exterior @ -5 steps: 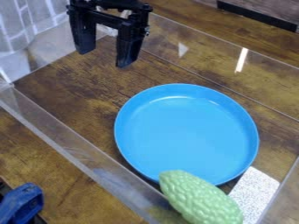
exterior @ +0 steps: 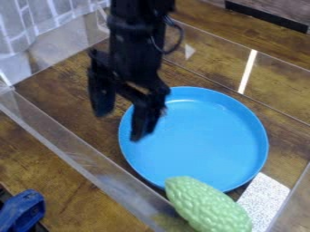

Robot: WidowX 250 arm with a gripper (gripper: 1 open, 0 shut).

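My dark, motion-blurred gripper (exterior: 130,116) fills the upper middle of the camera view, hanging over the left rim of a round blue plate (exterior: 200,145). Its black fingers point down and stand apart, open, and I can make out nothing held between them. A green bumpy object (exterior: 204,203) lies at the plate's lower edge.
A transparent wall runs round the wooden surface (exterior: 54,82). A speckled white card (exterior: 262,199) lies at the lower right and a dark blue object (exterior: 18,213) at the lower left, outside the wall. The right rear of the surface is clear.
The gripper has come down from the top of the view toward the camera and the plate, looking much larger now. The plate and green object have not moved.
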